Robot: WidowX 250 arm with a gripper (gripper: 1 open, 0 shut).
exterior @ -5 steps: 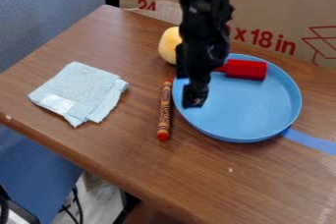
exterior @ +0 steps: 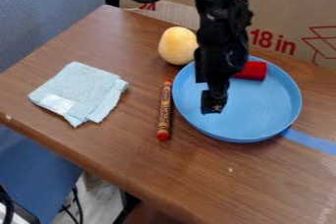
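The black gripper [exterior: 214, 98] points down over the left half of a blue plate [exterior: 262, 120], low over its surface; whether its fingers are apart or closed is unclear against the dark body. A red block [exterior: 253, 69] lies at the back of the plate, partly behind the arm. Left of the plate lie a brown crayon-like stick [exterior: 165, 110] with a red end and, farther back, a pale yellow round object [exterior: 179, 45].
A folded light-blue cloth [exterior: 79, 92] lies on the left of the wooden table [exterior: 112, 169]. A cardboard box [exterior: 289, 22] stands behind. Blue tape runs right from the plate. The front of the table is clear.
The gripper has moved to the right over the plate and slightly down in the picture, away from the brown stick. The objects on the table look unmoved.
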